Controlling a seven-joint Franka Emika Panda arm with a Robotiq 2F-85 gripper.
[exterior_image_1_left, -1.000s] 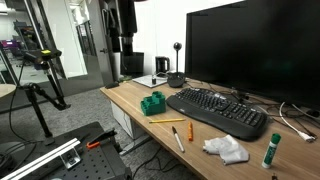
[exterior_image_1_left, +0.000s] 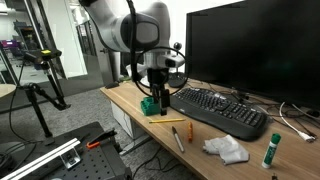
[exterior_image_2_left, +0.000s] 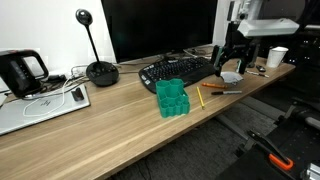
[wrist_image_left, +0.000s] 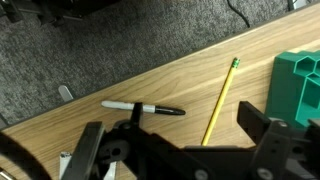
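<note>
My gripper stands open above the desk with nothing between its fingers. In the wrist view a white marker with a black cap (wrist_image_left: 145, 107) lies between the two fingers' directions, near the desk's edge. A yellow pencil (wrist_image_left: 220, 100) lies to its right, and a green desk organizer (wrist_image_left: 293, 88) is at the right edge. From the first exterior view, the arm partly covers the organizer (exterior_image_1_left: 150, 106), while the marker (exterior_image_1_left: 178, 138) and an orange pen (exterior_image_1_left: 191, 130) lie clear on the desk. The second exterior view has the gripper (exterior_image_2_left: 229, 73) above the pens.
A black keyboard (exterior_image_1_left: 218, 110) and a monitor (exterior_image_1_left: 265, 55) stand behind. A white cloth (exterior_image_1_left: 226, 150) and a green bottle (exterior_image_1_left: 271, 150) are farther along the desk. Bare wood (exterior_image_2_left: 70, 130) extends on the organizer's other side.
The arm has come down and moved to the right in the first exterior view, from high above the desk to low near the green organizer. The desk objects have not moved.
</note>
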